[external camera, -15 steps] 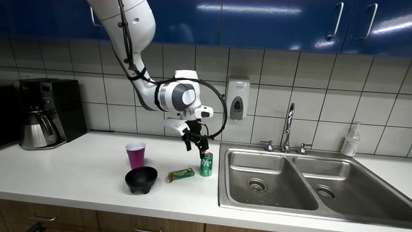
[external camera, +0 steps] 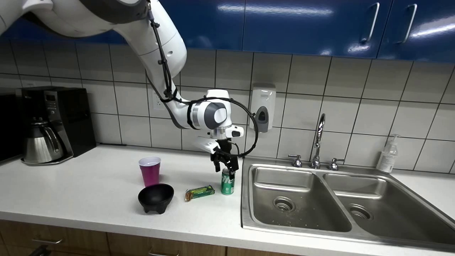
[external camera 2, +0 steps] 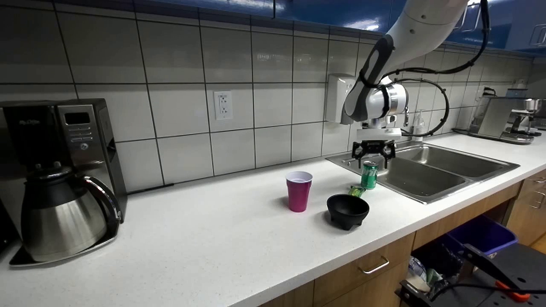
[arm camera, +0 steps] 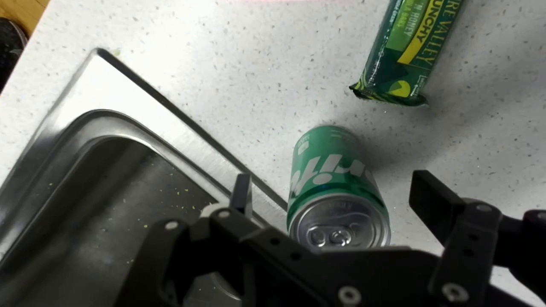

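A green Sprite can [external camera: 228, 184] stands upright on the white counter, just left of the sink. My gripper [external camera: 224, 170] is open above and around its top. In the wrist view the can [arm camera: 335, 179] shows between the two spread fingers, with room on either side, and neither finger touches it there. The black fingers [arm camera: 435, 204] reach down at the can's sides. To the left of the can lies a green granola bar [external camera: 200, 192]; its wrapper [arm camera: 412, 46] also shows at the top of the wrist view.
A black bowl [external camera: 156, 198] and a magenta cup [external camera: 150, 171] stand left of the bar. The steel sink [external camera: 246, 200] edges close on the can's right. Farther left is a coffee maker [external camera: 55, 123]; the counter between is clear.
The arm and gripper have moved to the right, from the can's left side to over its top. The can, bar, bowl and cup have stayed in place.
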